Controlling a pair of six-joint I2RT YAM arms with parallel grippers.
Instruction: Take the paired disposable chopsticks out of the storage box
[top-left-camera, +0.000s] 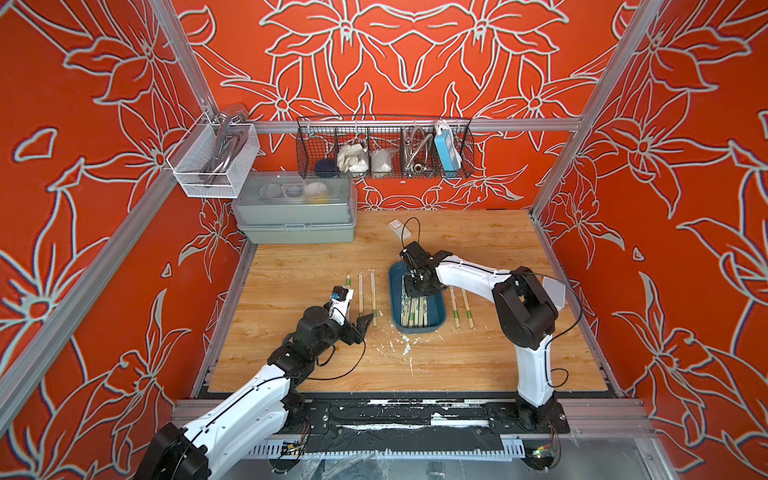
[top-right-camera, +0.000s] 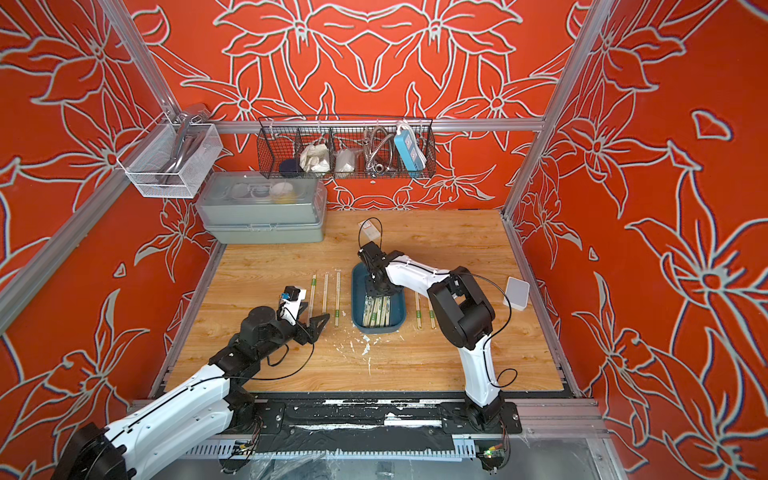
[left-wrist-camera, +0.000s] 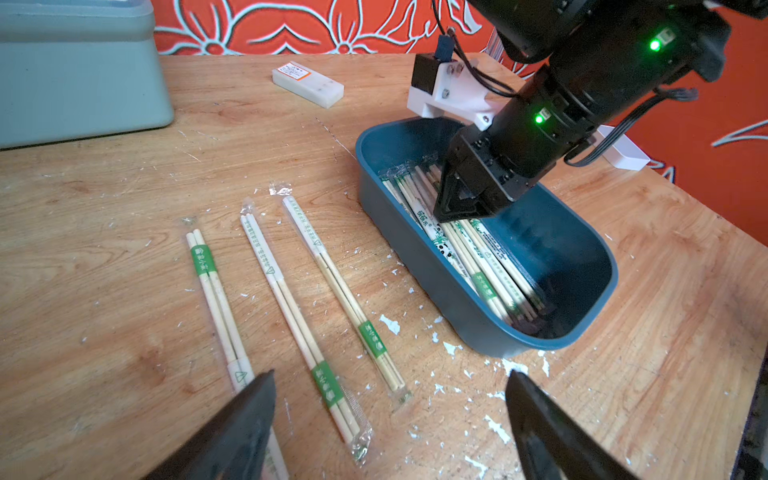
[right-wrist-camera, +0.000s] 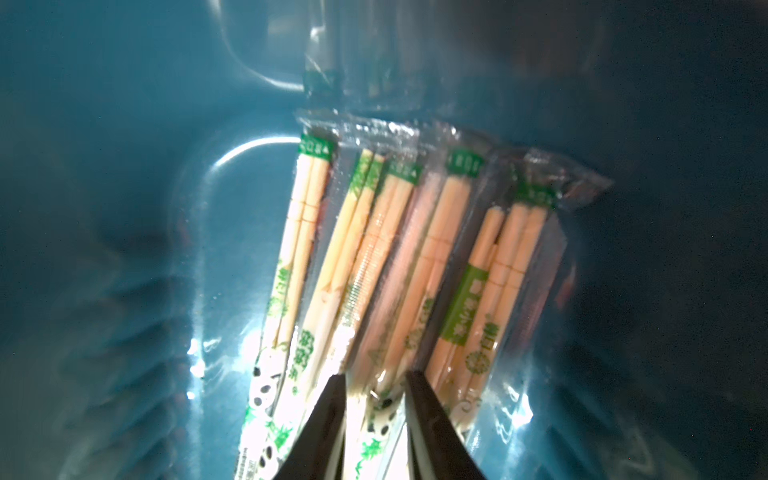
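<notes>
The blue storage box (left-wrist-camera: 472, 312) stands mid-table with several wrapped chopstick pairs (right-wrist-camera: 400, 264) lying side by side in it. Down inside it, my right gripper has its fingers a narrow gap apart over a panda-printed wrapper (right-wrist-camera: 376, 424); no firm hold shows. The right arm hides part of the box in the top views. My left gripper stands open and empty left of the box, above the table. Three wrapped pairs lie left of the box: a near one (left-wrist-camera: 352, 304), a middle one (left-wrist-camera: 296, 320) and a far-left one (left-wrist-camera: 224, 320).
More pairs (top-left-camera: 461, 308) lie right of the box, by the right arm. A grey lidded case (top-left-camera: 296, 216) fills the back left. A small white box (left-wrist-camera: 308, 84) rests behind the storage box. White flecks mark the table in front.
</notes>
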